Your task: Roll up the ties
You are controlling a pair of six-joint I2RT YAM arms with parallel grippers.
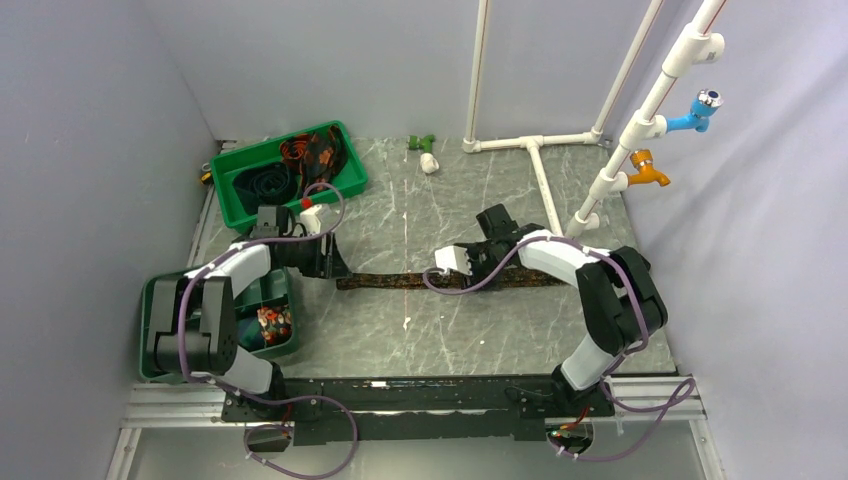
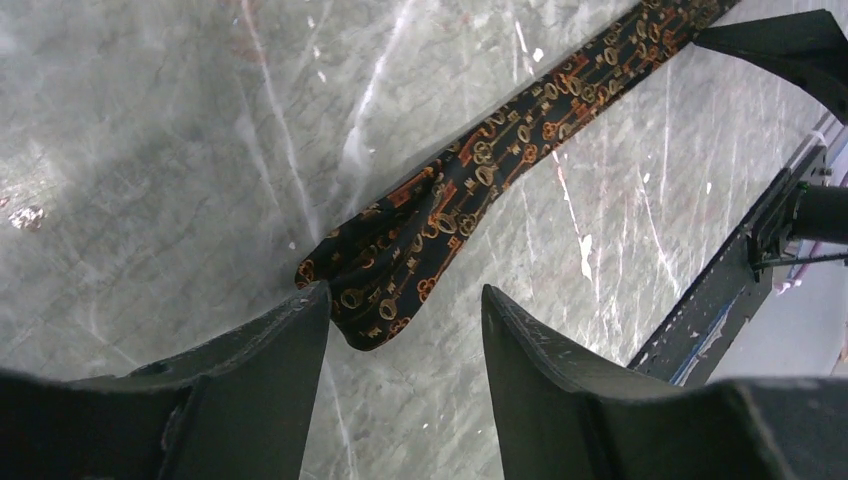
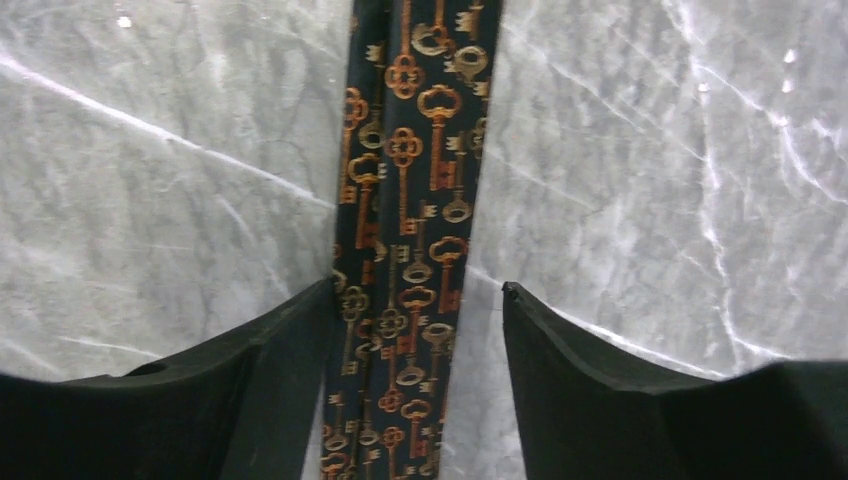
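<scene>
A long dark tie [image 1: 385,282] with an orange key pattern lies stretched flat across the table from left to right. At its left end, my left gripper [image 1: 340,272] is open; in the left wrist view the folded tie end [image 2: 385,290] lies between the spread fingers, close to the left one. My right gripper [image 1: 468,282] stands open over the tie's middle. The right wrist view has the tie [image 3: 415,250] running lengthwise between the fingertips, near the left finger [image 3: 285,370], with bare table before the right one. Part of the tie is hidden under the right arm.
A green bin [image 1: 228,165] at the back left holds rolled ties; a divided green tray [image 1: 292,342] is at the front left. White pipes [image 1: 547,195] with taps stand at the back right, a green fitting [image 1: 424,148] at the back. The front middle is clear.
</scene>
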